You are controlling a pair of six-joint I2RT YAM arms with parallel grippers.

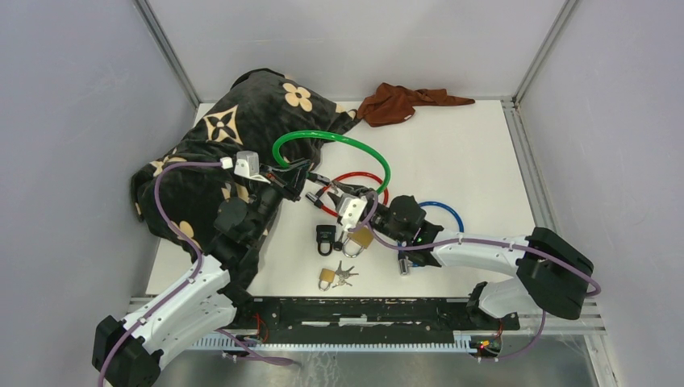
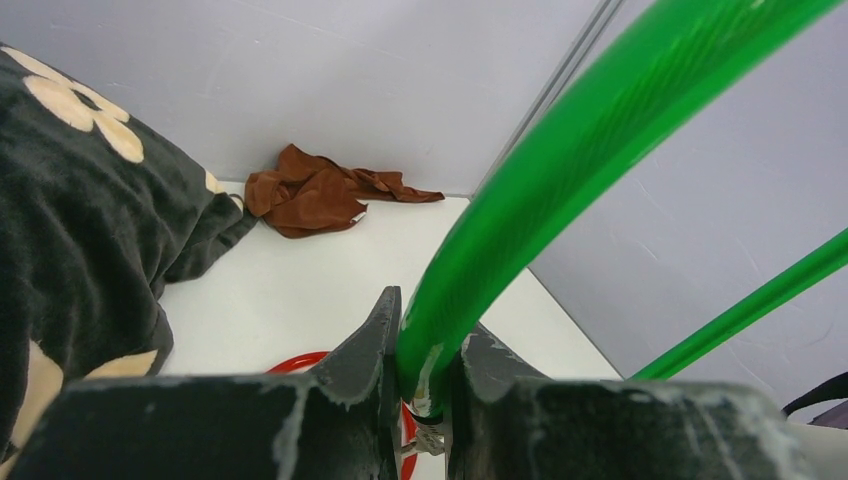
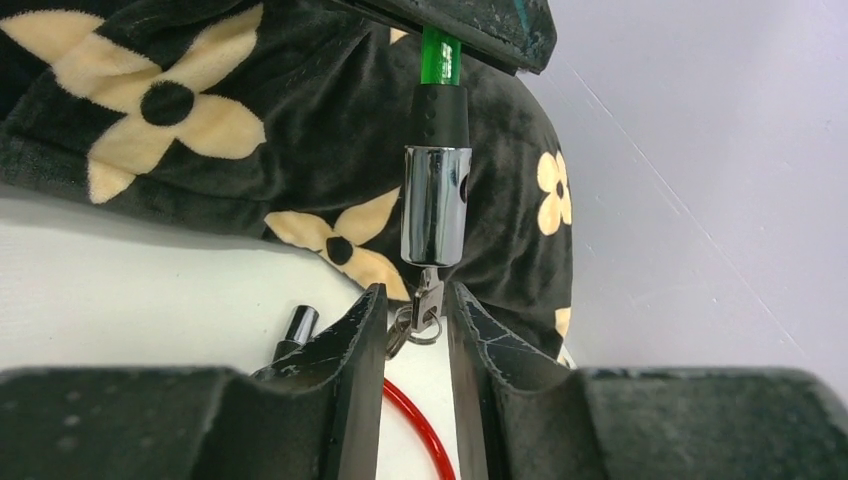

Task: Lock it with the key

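A green cable lock [image 1: 347,140] arches above the table, its lower end gripped by my left gripper, which is shut on it. The right wrist view shows the chrome lock cylinder [image 3: 434,205] hanging below the left fingers, with a key [image 3: 428,300] on a small ring sticking out of its end. My right gripper has its fingers on either side of that key, part open, with a gap showing next to the key. From above, the right gripper hides the cable's other end.
A red cable lock [image 1: 364,174] lies beneath the grippers. Nearer the front are a black padlock [image 1: 325,239], a brass padlock [image 1: 362,236], a small brass padlock [image 1: 326,279] and loose keys [image 1: 344,274]. A dark blanket [image 1: 266,109] fills the left; the right back has a brown cloth on it.
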